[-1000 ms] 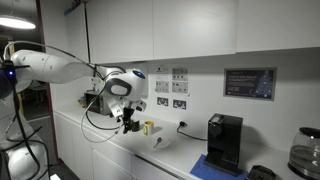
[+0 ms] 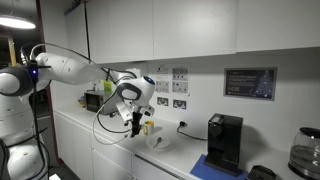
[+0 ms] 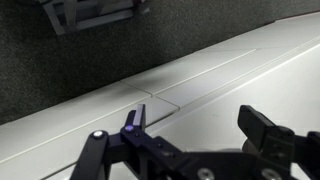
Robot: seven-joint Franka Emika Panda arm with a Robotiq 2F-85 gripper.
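Observation:
My gripper (image 2: 135,130) hangs over the front part of the white counter, left of a white bowl or plate (image 2: 158,144). In the wrist view the gripper stands open, its dark fingers wide apart with only the white counter surface showing between them. A yellow mug (image 2: 149,127) stands toward the back of the counter, partly hidden behind the gripper. Whether the gripper touches anything is too small to tell in the exterior view.
A black coffee machine (image 2: 225,139) stands on a blue mat (image 2: 211,169) to the right, with a glass coffee pot (image 2: 305,153) farther right. A black appliance (image 2: 95,102) sits at the back left. Dark floor (image 3: 90,65) lies beyond the white cabinet fronts (image 3: 75,123).
The arm has shifted to the right and somewhat downward, bringing the gripper a little closer to the bowl. The objects on the counter look unmoved.

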